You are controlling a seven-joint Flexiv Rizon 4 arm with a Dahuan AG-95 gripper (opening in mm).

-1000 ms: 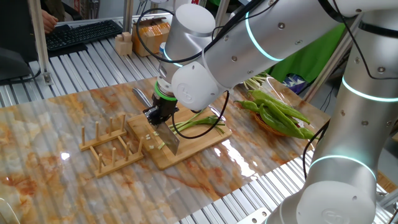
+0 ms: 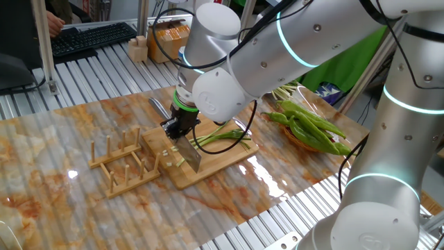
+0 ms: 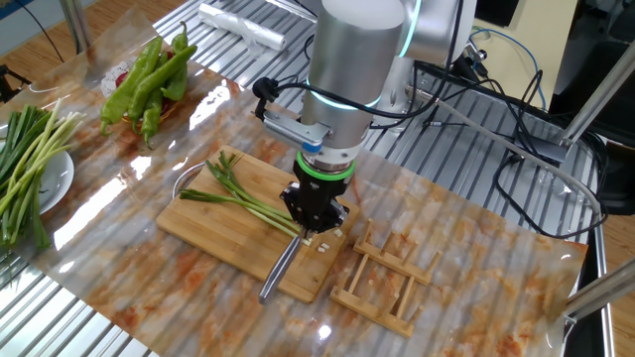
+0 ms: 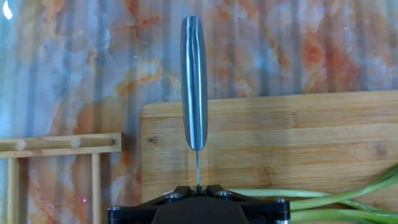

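Note:
My gripper (image 2: 179,130) is shut on a knife, pinching it where the steel handle (image 4: 194,81) meets the thin metal. The broad blade (image 2: 187,155) points down over the cutting board (image 2: 182,182), close to the green onions (image 2: 220,137). Whether its edge touches the board or the stalks cannot be made out. In exterior view 2 the handle (image 3: 281,270) slants away from the gripper (image 3: 308,228), past the board's edge. Small pale cut pieces (image 3: 317,266) lie on the wood beside the knife. The gripper body hides the blade in the wrist view.
A wooden peg rack (image 3: 382,290) stands close beside the board. Long green peppers (image 2: 305,126) fill a basket across the board from it, and more green onions (image 3: 40,164) lie on a white plate (image 3: 58,180). The marbled tabletop (image 2: 48,187) is clear beyond the rack.
The blade appears very slightly shifted to the right in exterior view 1. The gripper keeps its hold on the knife; the board, rack and vegetables look unchanged.

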